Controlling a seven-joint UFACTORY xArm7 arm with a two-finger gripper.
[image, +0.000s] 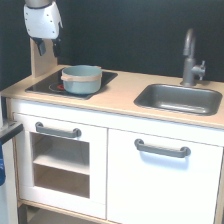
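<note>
My gripper (48, 48) hangs in the upper left of the camera view, below the white arm (42, 18). Its two dark fingers look apart, and nothing shows between them. Lower and to the right, a blue-grey pot (82, 80) rests on the black stove top (45, 87). The gripper is clear of the pot, higher and to its left.
A metal sink (180, 98) with a grey faucet (190, 60) lies to the right in the wooden counter (120, 92). Below are a white oven door (80, 145) with a window and a plain cabinet door (160, 180), both closed. Bare counter separates pot and sink.
</note>
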